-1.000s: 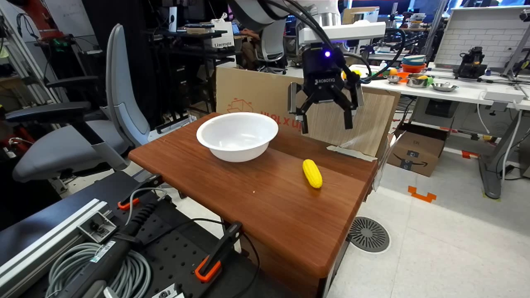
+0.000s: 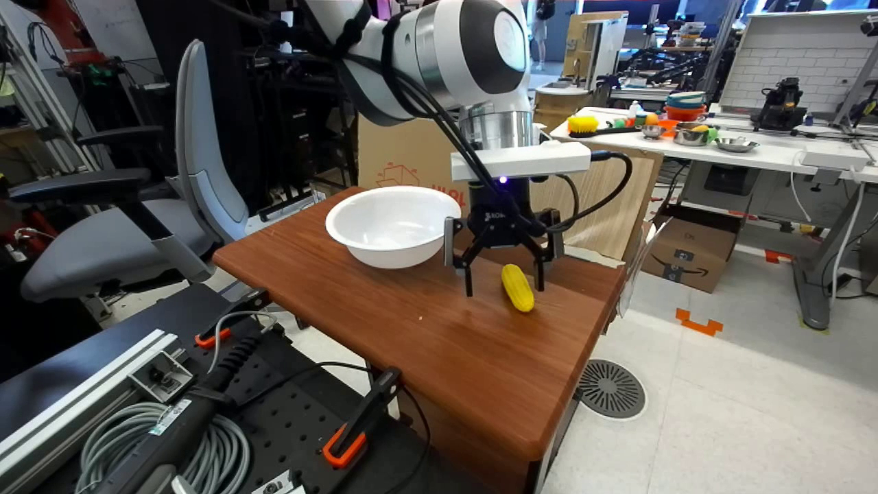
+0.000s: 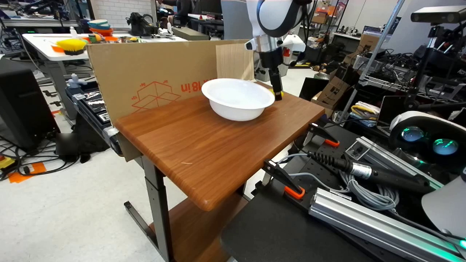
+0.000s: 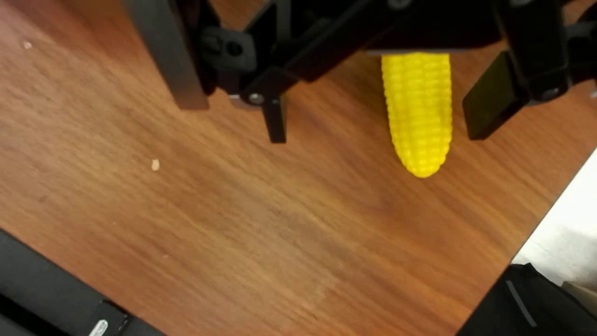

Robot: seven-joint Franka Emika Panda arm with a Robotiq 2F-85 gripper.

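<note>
A yellow toy corn cob (image 2: 518,288) lies on the brown wooden table. My gripper (image 2: 503,288) is low over the table, open, with its fingers spread to either side of the cob. In the wrist view the corn (image 4: 420,117) shows between the two fingers, nearer the right fingertip (image 4: 492,101) and with clear table between it and the left one. Its upper end is hidden behind the gripper body. A white bowl (image 2: 395,226) stands beside the gripper, on its left in exterior view 1, and appears empty. Exterior view 2 shows only slivers of yellow behind the gripper (image 3: 278,96).
Cardboard (image 3: 153,78) stands upright along one side of the table (image 3: 183,144). Black clamps with orange tips (image 2: 362,416) grip the edge by the dark pegboard bench. The table's front area is bare apart from small specks.
My gripper has come down from above the table's back and shifted slightly left in exterior view 1, so that its fingers now flank the corn. Corn and bowl have stayed in place.
</note>
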